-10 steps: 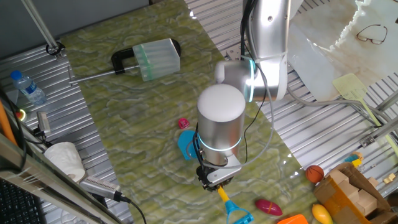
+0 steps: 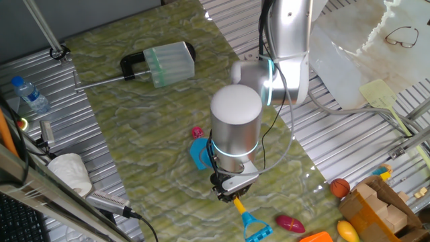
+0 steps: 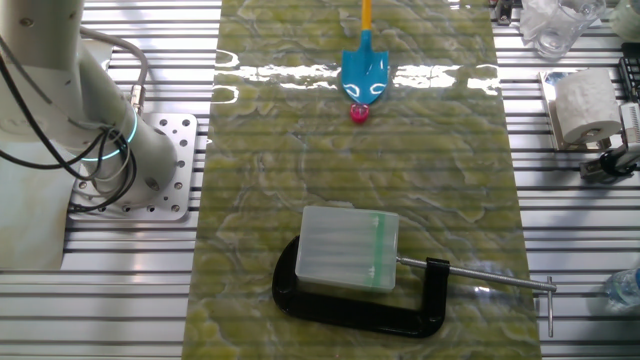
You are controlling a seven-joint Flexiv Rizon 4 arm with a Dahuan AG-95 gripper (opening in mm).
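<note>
A toy shovel with a blue blade (image 3: 365,76), a yellow shaft (image 2: 239,206) and a blue handle (image 2: 256,228) lies along the green marbled mat. My gripper (image 2: 233,197) is low over its shaft and appears shut on it, though the arm covers the fingertips from above. Right at the blade's tip sits a small pink ball (image 3: 359,113), touching or nearly touching it. Exterior view 2 does not include the gripper.
A black clamp (image 3: 365,316) and translucent box (image 3: 340,245) occupy one end of the mat (image 3: 270,180). Near the handle are a dark red toy (image 2: 290,224), an orange item (image 2: 316,237) and a cardboard box (image 2: 363,214). Between ball and clamp the mat is clear.
The arm has shifted slightly toward the clamp end, and the shovel has shifted with it. The pink ball has moved a little left in exterior view 1.
</note>
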